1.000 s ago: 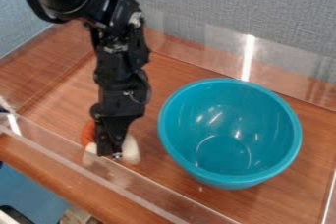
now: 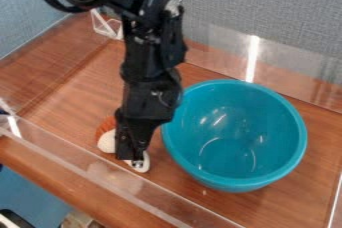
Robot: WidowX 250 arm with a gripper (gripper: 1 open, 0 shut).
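The black gripper (image 2: pixel 131 150) reaches down over a small orange-and-white object (image 2: pixel 110 137) on the wooden table, just left of a teal bowl (image 2: pixel 234 127). The object is mostly hidden behind the gripper, with white parts showing at its left and below. Nothing sits between the fingertips; the gripper is closed.
The empty teal bowl takes up the right middle of the wooden table. A clear plastic edge runs along the front left, and a white object (image 2: pixel 107 24) is at the back. The left part of the table is clear.
My gripper snapped shut without catching the small orange-and-white object, which is still lying on the wooden table. The arm has shifted slightly right and upward in view, closer to the bowl. More of the orange part of the object shows at the gripper's left than a second ago.
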